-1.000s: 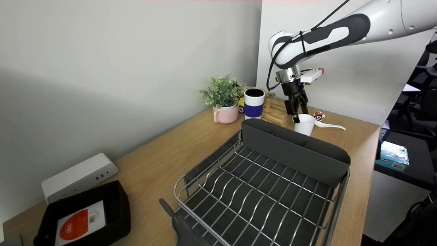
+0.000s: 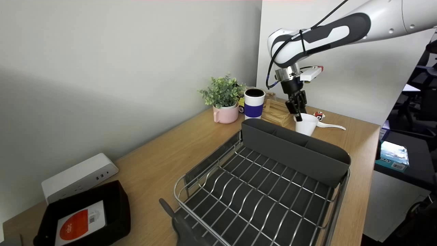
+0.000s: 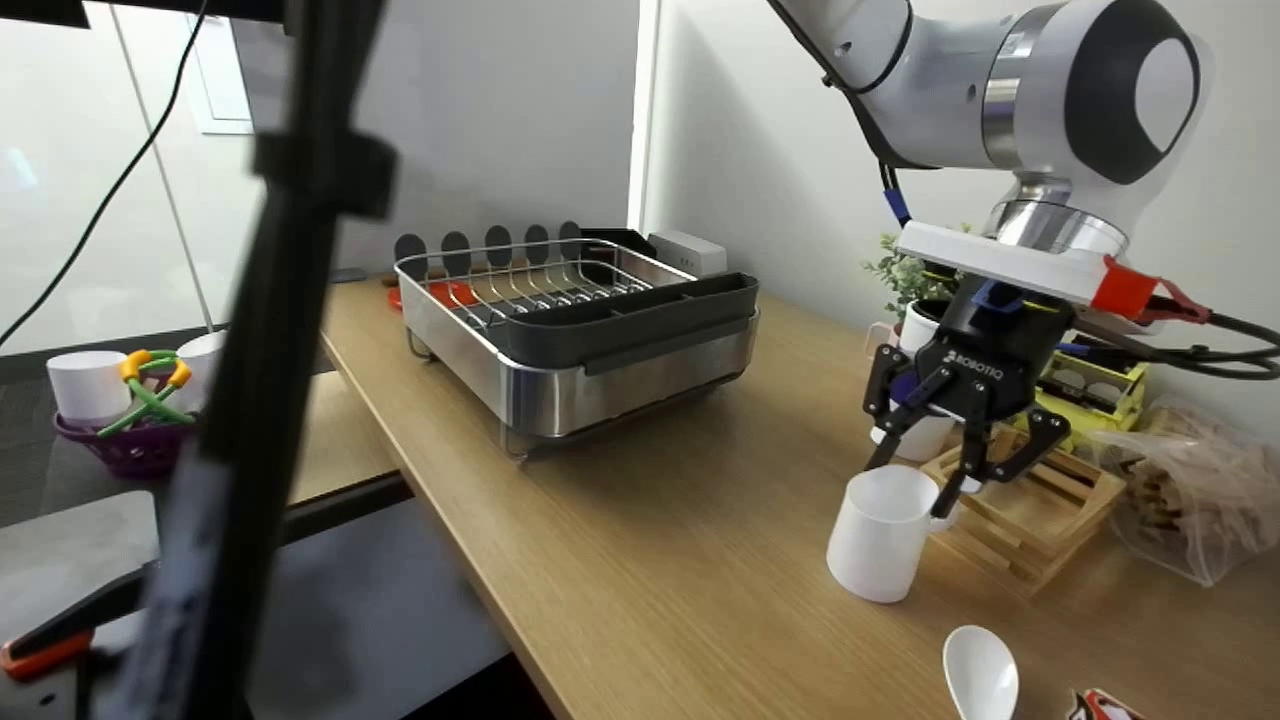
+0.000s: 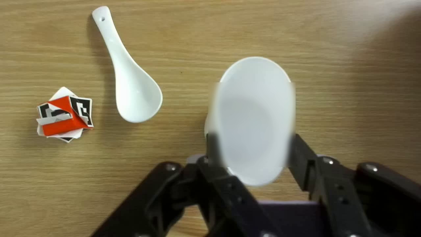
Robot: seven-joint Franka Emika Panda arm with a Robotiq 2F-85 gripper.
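A white cup (image 3: 882, 540) stands on the wooden table, its open mouth facing up. My gripper points down at it, with the cup between its two spread fingers in the wrist view. One finger (image 3: 948, 494) is at the near right side of the rim in exterior view 2, while the other's tip is at the far left. The cup's sides are blurred in the wrist view, and whether the pads press on it cannot be made out. Beside the cup lies a white spoon (image 4: 136, 94).
A dish rack (image 2: 262, 176) with a dark utensil holder (image 2: 295, 151) stands close to the cup. Behind the gripper are a wooden crate (image 3: 1020, 516), a purple-banded tumbler (image 2: 254, 106) and a potted plant (image 2: 223, 98). A crumpled red-and-white packet (image 4: 65, 116) lies beyond the spoon.
My fingers have drawn nearer to each other around the cup. The cup has shifted slightly to the right in exterior view 1. The arm has barely moved.
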